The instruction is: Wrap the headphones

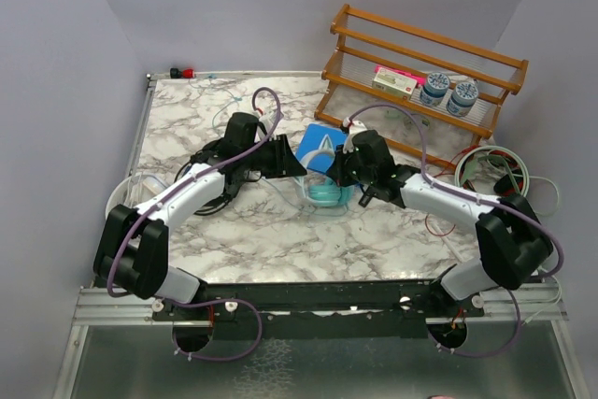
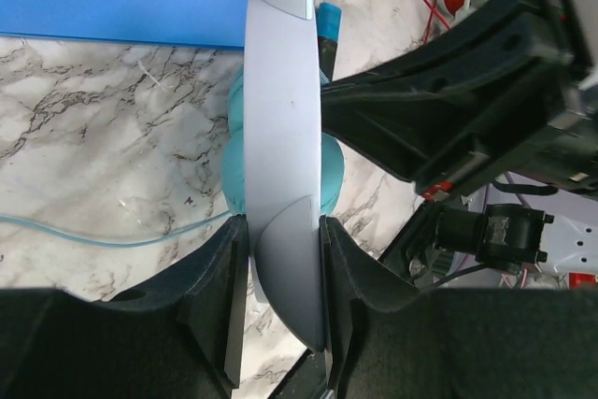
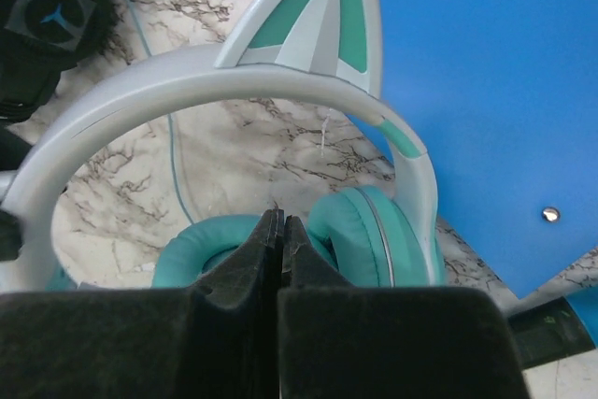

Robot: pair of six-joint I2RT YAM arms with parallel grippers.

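The cat-ear headphones, with a white band (image 2: 280, 109) and teal ear cushions (image 3: 369, 240), stand near the table's middle in the top view. My left gripper is shut on the band, which runs upright through its fingers in the left wrist view. My right gripper is shut over the cushions, just inside the band's arch; nothing shows between its fingertips. A thin pale cable (image 2: 112, 238) runs off across the marble.
A blue board (image 3: 486, 91) lies behind the headphones, a dark stick with blue cap (image 2: 328, 25) beside them. A wooden rack (image 1: 420, 35) stands at the back right, coiled cables (image 1: 505, 165) at the right. The front table is clear.
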